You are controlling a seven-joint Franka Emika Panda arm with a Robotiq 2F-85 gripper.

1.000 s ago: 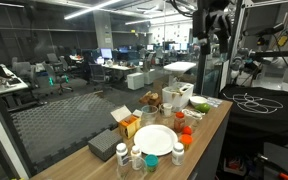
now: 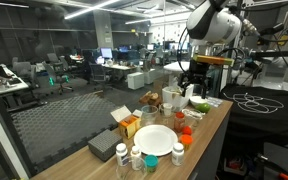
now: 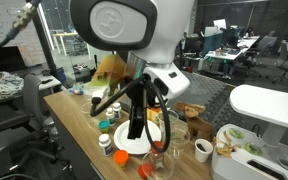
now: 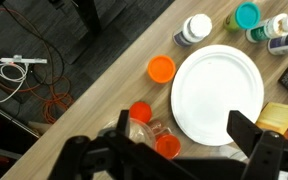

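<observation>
My gripper is open above the table, its two dark fingers wide apart with no object held between them. Under it lies a round white plate (image 4: 217, 93), empty. Beside the plate stand an orange-topped container (image 4: 161, 69) and clear glass jars, with a red item (image 4: 140, 111) and an orange-red one (image 4: 168, 146) among them. Exterior view 1 shows the gripper (image 2: 195, 82) high over the far end of the table. Large in exterior view 2, the arm (image 3: 134, 60) hides part of the tabletop.
Several small bottles (image 4: 193, 29) and a teal-lidded jar (image 4: 247, 15) stand past the plate. An orange-yellow box (image 2: 127, 122) and a dark grey block (image 2: 106, 145) sit along the partition side. A white bin (image 2: 176, 96) is farther back. Bare wood shows at the near end.
In exterior view 1 the arm has come down from high up and shifted slightly left, bringing the gripper closer to the tabletop. The table objects look unmoved.
</observation>
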